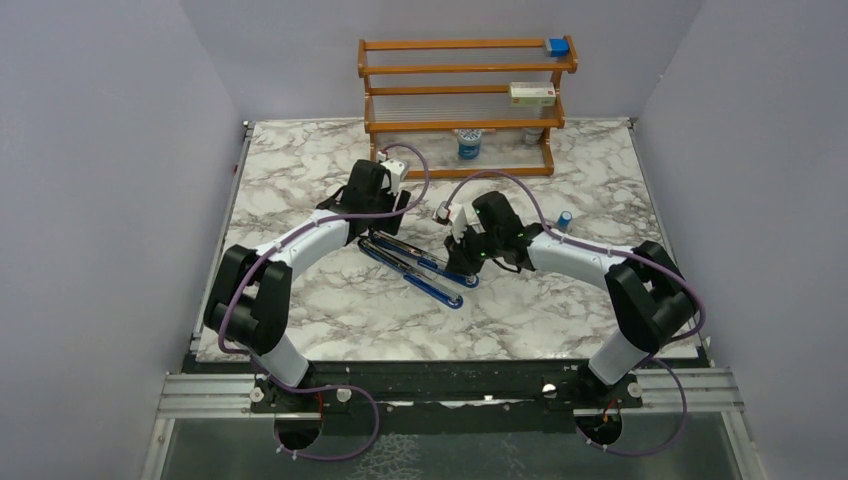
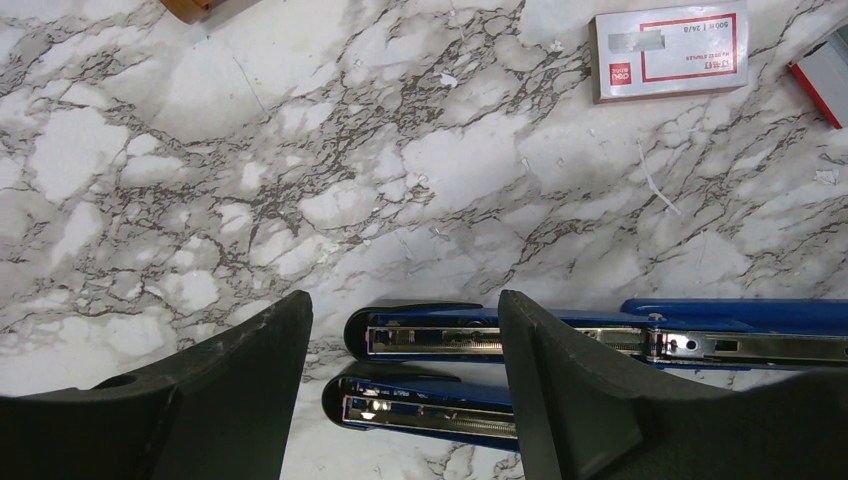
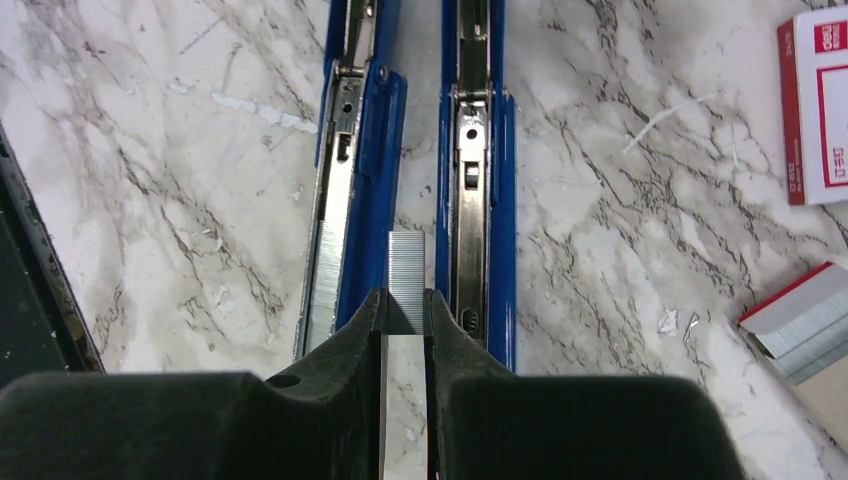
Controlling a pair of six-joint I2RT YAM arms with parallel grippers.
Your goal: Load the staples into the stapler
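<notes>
Two opened blue staplers lie side by side on the marble table. In the right wrist view the left stapler (image 3: pixel 333 215) has a strip of staples along its metal channel, while the bare channel of the right stapler (image 3: pixel 471 210) shows no strip. My right gripper is shut on a grey staple strip (image 3: pixel 406 262), which stands out beyond the fingertips over the gap between the staplers, close to the left one. My left gripper is part open near the rounded ends of the staplers (image 2: pixel 430 335); whether it touches them cannot be told.
A white-and-red staple box (image 2: pixel 672 52) lies behind the staplers. An open staple box (image 3: pixel 805 325) lies to the right in the right wrist view. A wooden rack (image 1: pixel 465 126) stands at the back; the front of the table is clear.
</notes>
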